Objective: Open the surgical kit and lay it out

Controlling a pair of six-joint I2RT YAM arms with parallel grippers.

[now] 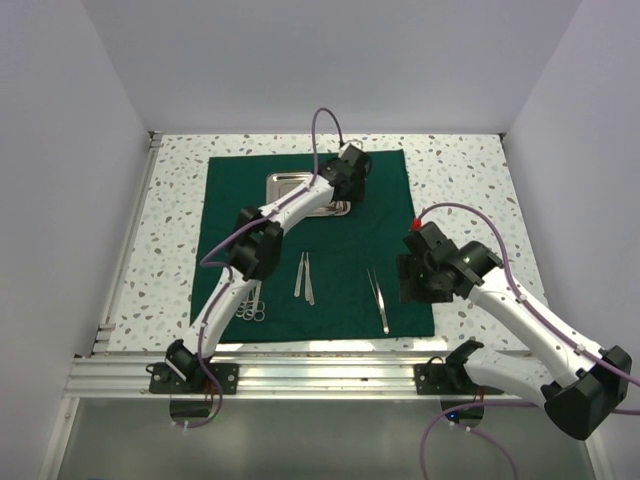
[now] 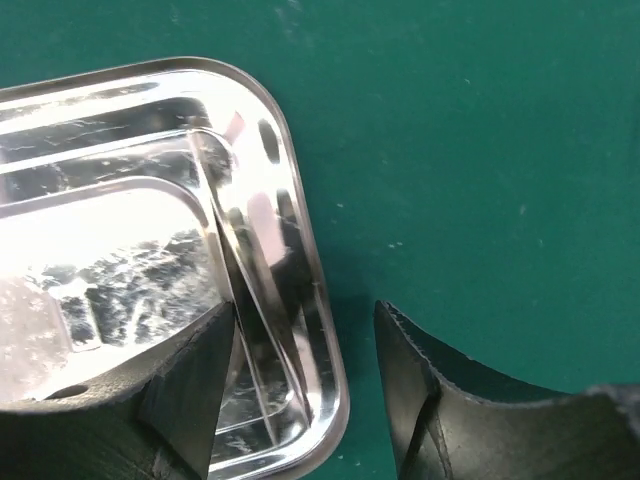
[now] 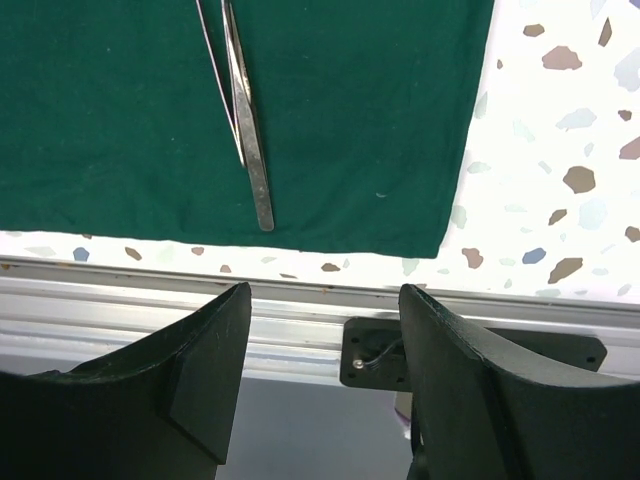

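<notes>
A shiny metal tray point(image 1: 283, 196) lies on the green cloth toward the back, partly covered by the left arm. Inside it, along the right wall, rests a thin metal instrument point(image 2: 262, 290). My left gripper is open above the tray's right rim, one finger over the inside and the other over bare cloth; nothing is held. Two slim handled tools point(image 1: 309, 280) lie side by side mid-cloth. To their right are slender tweezers point(image 1: 380, 303). Scissors point(image 1: 258, 312) lie at front left. My right gripper stands open and empty over the cloth's front right edge.
The green cloth point(image 1: 340, 260) has free room in its middle and right. Speckled tabletop point(image 1: 470, 180) surrounds it. A metal rail point(image 1: 320, 370) runs along the front edge. My left arm crosses over the scissors' upper parts.
</notes>
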